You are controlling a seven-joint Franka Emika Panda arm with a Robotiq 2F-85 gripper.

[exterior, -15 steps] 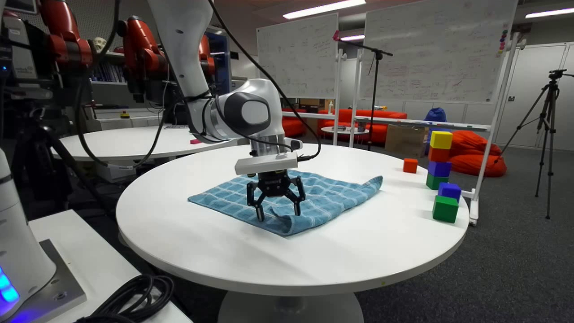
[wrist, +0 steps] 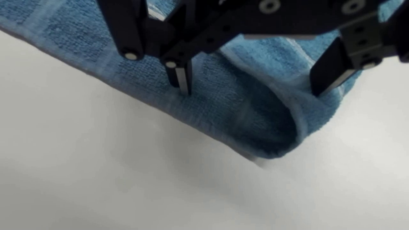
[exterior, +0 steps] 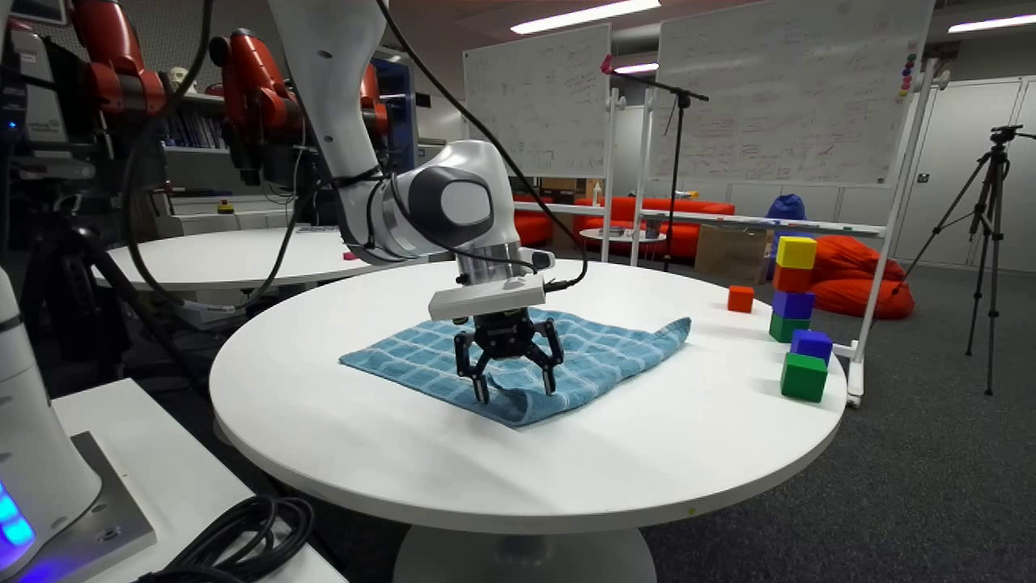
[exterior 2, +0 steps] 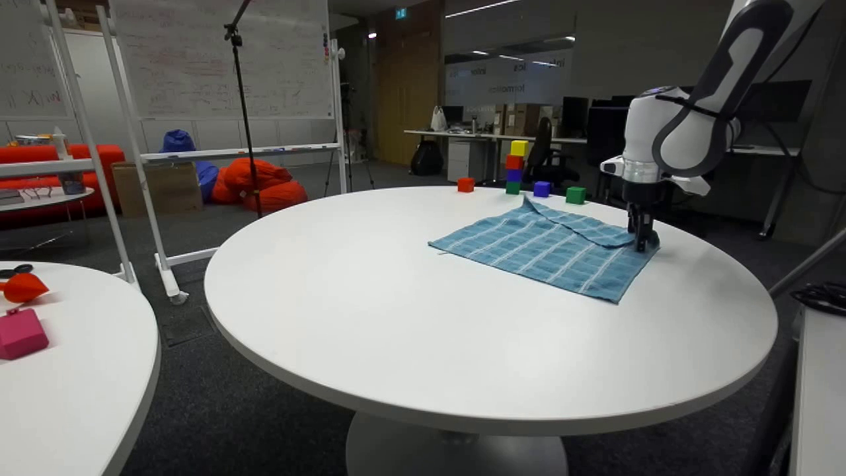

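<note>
A blue checked towel (exterior: 612, 351) lies spread on the round white table (exterior: 408, 457), its right-hand side curled over in a long fold. In the wrist view the curled corner of the towel (wrist: 264, 115) forms a loose loop whose hollow faces the camera. My gripper (exterior: 515, 387) points down at this near corner, its fingers wide apart. One finger (wrist: 184, 80) is over the flat hem and the other finger (wrist: 330, 72) is at the outer side of the loop. Nothing is clamped between them. Whether the fingertips touch the cloth, I cannot tell.
At the table's right edge stands a block stack (exterior: 793, 291), yellow on top. A small red block (exterior: 740, 298), a blue block (exterior: 812, 345) and a green block (exterior: 804, 377) stand around it. The table's front part is bare.
My gripper has shifted slightly to the right in exterior view 1, staying open. The towel and blocks look unchanged.
</note>
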